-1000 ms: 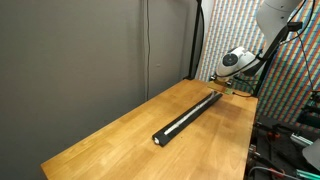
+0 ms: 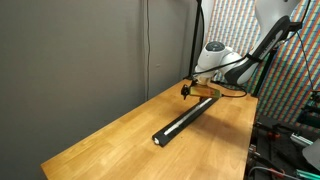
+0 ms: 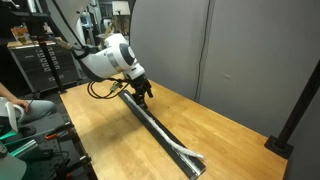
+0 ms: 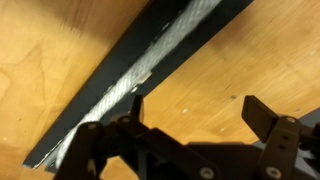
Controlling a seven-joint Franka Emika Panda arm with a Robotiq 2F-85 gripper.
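A long black strip (image 2: 173,132) lies on the wooden table, with a pale, ribbon-like band (image 3: 155,124) running along its middle. In exterior view 2, the band's near end seems to stray a little past the strip's edge. Above the strip's far part hangs my gripper (image 2: 187,93). In the wrist view the gripper is open, its two dark fingers well apart over bare wood. There the black strip (image 4: 95,88) and the woven-looking band (image 4: 130,80) cross diagonally at upper left, beside the left finger.
Bare table (image 2: 100,150) stretches widely in front of and to the left of the strip. A grey panel (image 3: 220,60) stands along one side of the table. At the robot's end is a metal rack (image 3: 38,68).
The arm has come forward from the table's far end, toward the left in exterior view 1, along the strip. The strip and band look unmoved.
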